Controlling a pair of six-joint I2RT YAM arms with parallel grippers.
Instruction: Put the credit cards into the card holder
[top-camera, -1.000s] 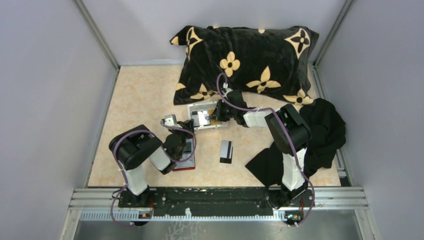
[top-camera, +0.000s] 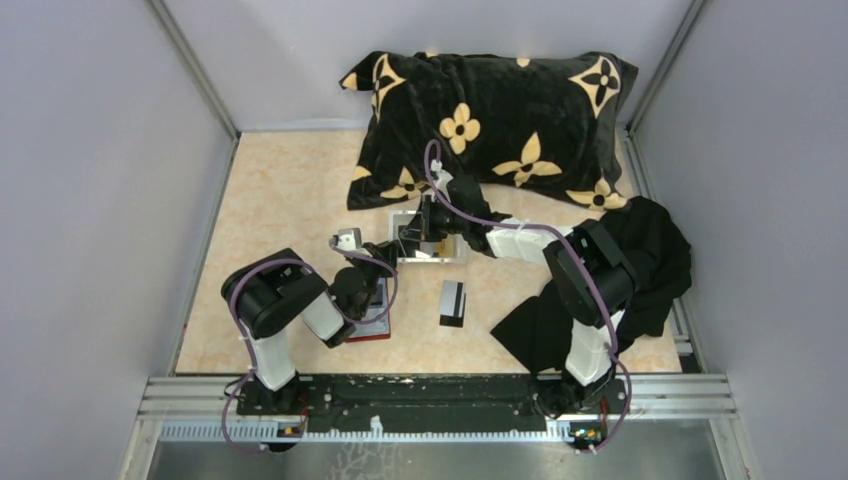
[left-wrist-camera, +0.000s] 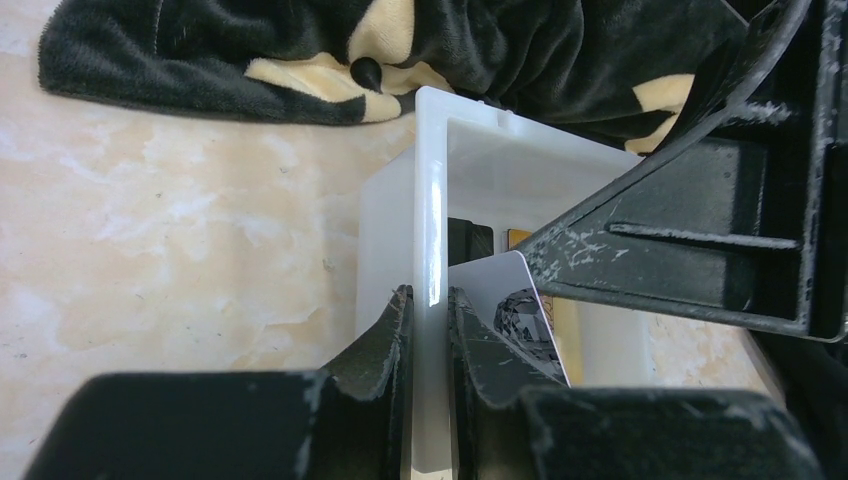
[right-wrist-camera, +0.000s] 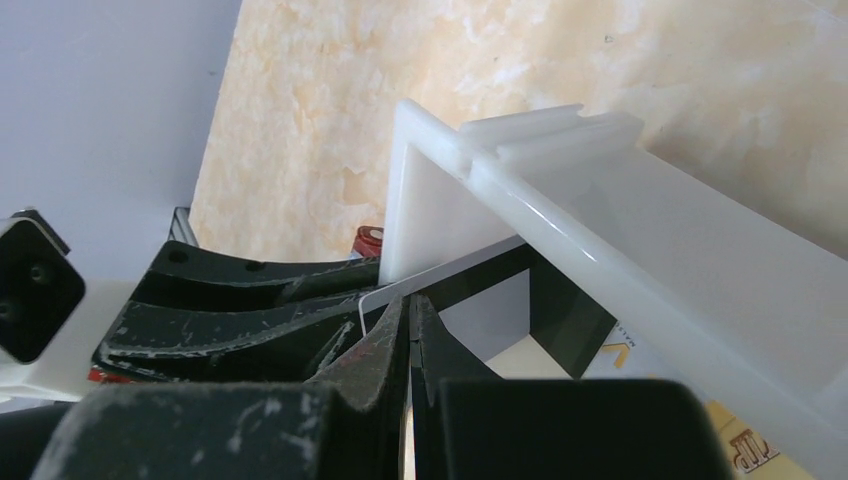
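Note:
In the top view a white box (top-camera: 445, 259) with cards in it stands mid-table. My left gripper is shut on one wall of this box. Inside, a card with a gem picture (left-wrist-camera: 528, 318) leans up, tilted, from the others. The right gripper reaches into the box, its closed tips at that card's raised edge; nothing clearly shows between them. A yellow card (right-wrist-camera: 752, 443) lies lower in the box. Partly under the left arm is a flat red-edged item (top-camera: 372, 331), apparently the card holder, mostly hidden.
A grey and black flat item (top-camera: 452, 303) lies on the table in front of the box. Behind is a black floral cushion (top-camera: 500, 120); black cloth (top-camera: 600, 310) covers the right side. Bare table is at the left.
My right gripper has moved left, over the cards. Box and left gripper have shifted slightly right together. The card that lay flat and bright in the box is now tilted up.

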